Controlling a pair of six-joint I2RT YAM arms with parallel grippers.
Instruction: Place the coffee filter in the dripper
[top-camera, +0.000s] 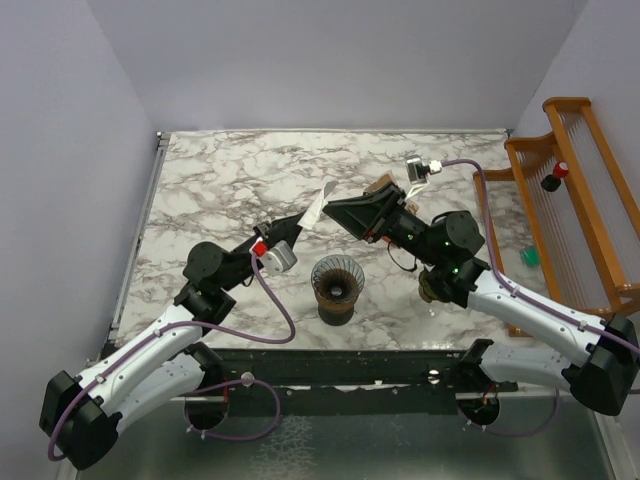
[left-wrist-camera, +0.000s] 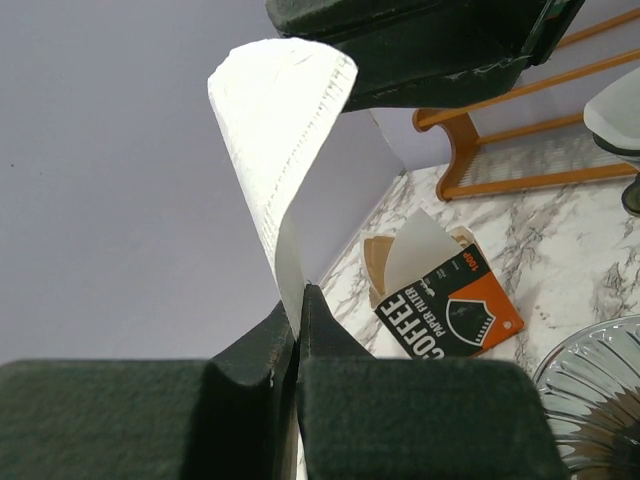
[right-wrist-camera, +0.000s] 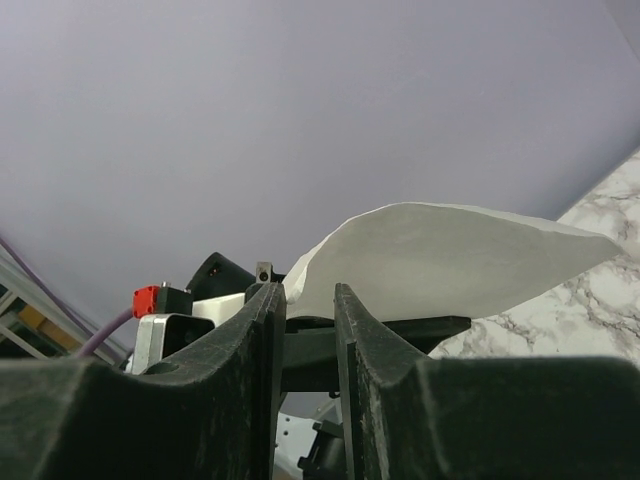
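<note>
A white paper coffee filter (top-camera: 315, 205) stands up in my left gripper, which is shut on its narrow lower part. In the right wrist view the filter (right-wrist-camera: 430, 250) spreads behind the fingertips of my right gripper, which are slightly apart at the filter's edge; whether they grip it cannot be told. The dripper (top-camera: 338, 285), a ribbed glass cone on a dark base, stands on the marble counter below, between the two arms.
The coffee filter box (left-wrist-camera: 440, 310) lies open behind the dripper, partly hidden by my right arm in the top view. A wooden rack (top-camera: 560, 220) stands along the right edge. The back-left counter (top-camera: 230, 170) is clear.
</note>
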